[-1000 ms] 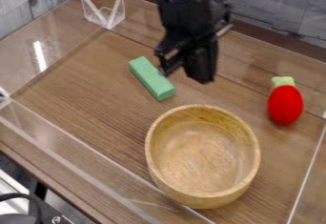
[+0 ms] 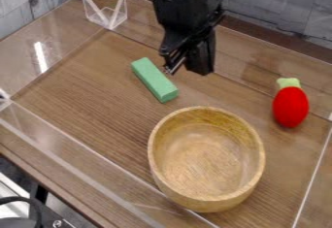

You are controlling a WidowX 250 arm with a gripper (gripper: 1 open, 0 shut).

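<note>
My gripper point(image 2: 173, 55) hangs in the upper middle of the camera view, dark and pointing down, apparently shut with nothing visible between its fingers. A green block point(image 2: 154, 80) lies on the wooden table just below and left of it. A wide tan bowl point(image 2: 207, 156) sits in the lower middle. A red oval object point(image 2: 289, 107) lies at the right, with a small pale green piece point(image 2: 288, 82) at its upper end.
The wooden table point(image 2: 72, 111) is largely clear on the left. A clear plastic holder point(image 2: 108, 12) stands at the upper left. A dark cable lies at the lower left corner.
My gripper has moved up and to the left, from above the area right of the green block to higher over it. The objects on the table have not visibly moved.
</note>
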